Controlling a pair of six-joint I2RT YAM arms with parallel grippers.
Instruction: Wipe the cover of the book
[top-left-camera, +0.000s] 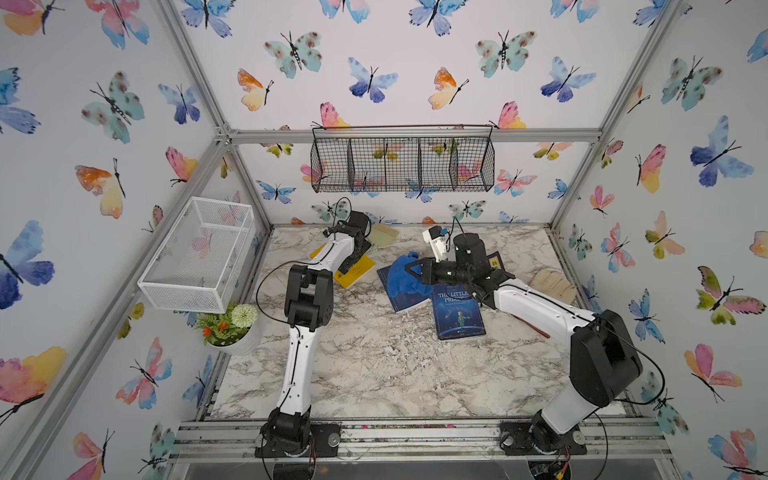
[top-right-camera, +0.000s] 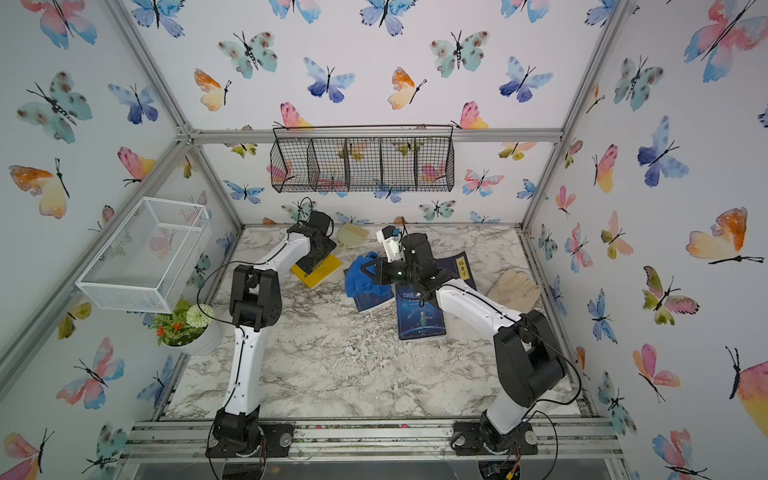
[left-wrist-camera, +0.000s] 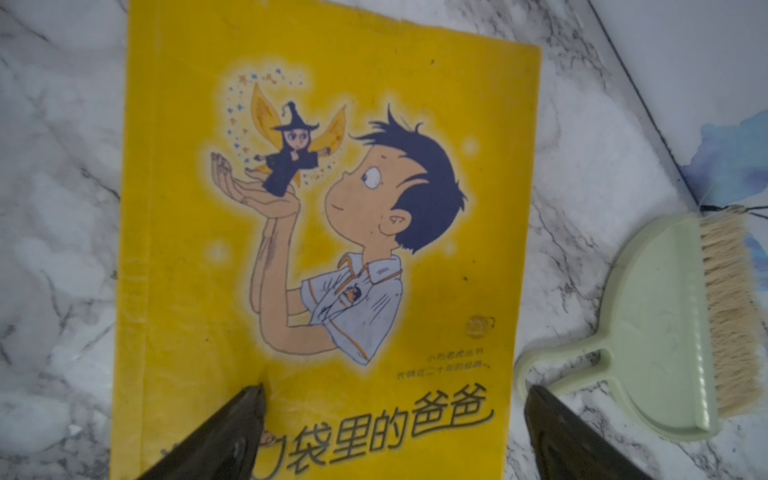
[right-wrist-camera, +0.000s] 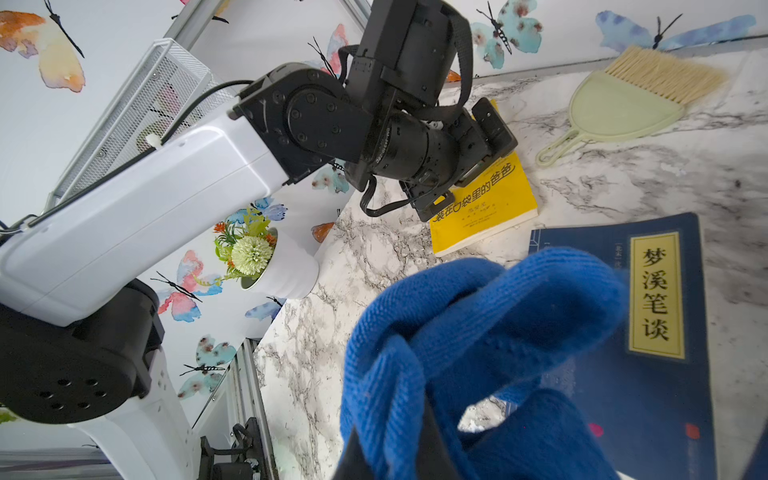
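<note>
Over a yellow book (left-wrist-camera: 320, 264) my left gripper hangs open, its two fingertips apart and nothing between them. The cover faces up, with the upper part of the drawing unobstructed in the left wrist view. My right gripper is shut on a bunched blue knitted cloth (right-wrist-camera: 488, 320), which covers its fingertips. That cloth hangs above the dark blue book (right-wrist-camera: 616, 408) with a yellow title label. Whether the cloth touches this cover is hard to tell. Beside it lies a third book, The Little Prince (top-left-camera: 460, 320), partly under the right arm.
A pale green dustpan with a brush (right-wrist-camera: 632, 112) lies at the back. A beige glove (top-left-camera: 553, 285) is on the right. Crumbs (top-left-camera: 412, 348) are scattered on the front middle table. A potted plant (top-left-camera: 237, 328) stands at left.
</note>
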